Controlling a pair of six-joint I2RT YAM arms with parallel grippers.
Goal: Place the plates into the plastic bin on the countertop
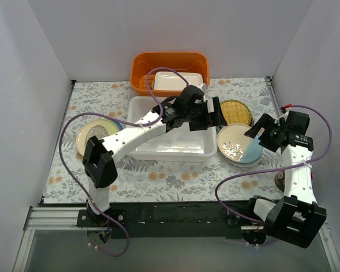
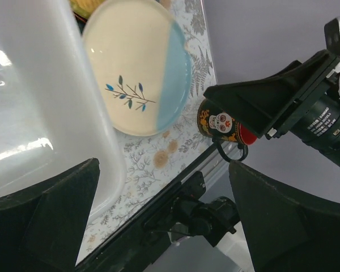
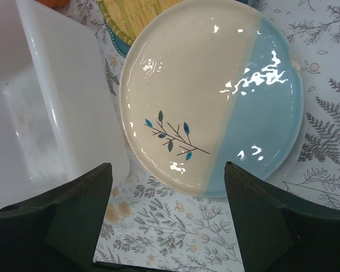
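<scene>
A cream-and-blue plate (image 1: 238,143) with a leaf sprig lies on top of another plate at the right of the countertop. The white plastic bin (image 1: 170,148) stands empty in the middle. Over the bin's right side hangs my left gripper (image 1: 217,113), open, nothing between its fingers. My right gripper (image 1: 256,131) is above the plate's right part, its fingers (image 3: 82,209) apart and free of the plate. At the left, cream and blue-rimmed plates (image 1: 90,132) lie partly behind the left arm. Beside the bin, a yellow woven-patterned piece (image 1: 235,110) lies on something blue.
An orange bin (image 1: 169,55) holding a white tray-like item (image 1: 181,81) stands at the back. A dark patterned mug (image 2: 220,120) sits near the front right edge. Open countertop (image 1: 170,178) lies in front of the white bin.
</scene>
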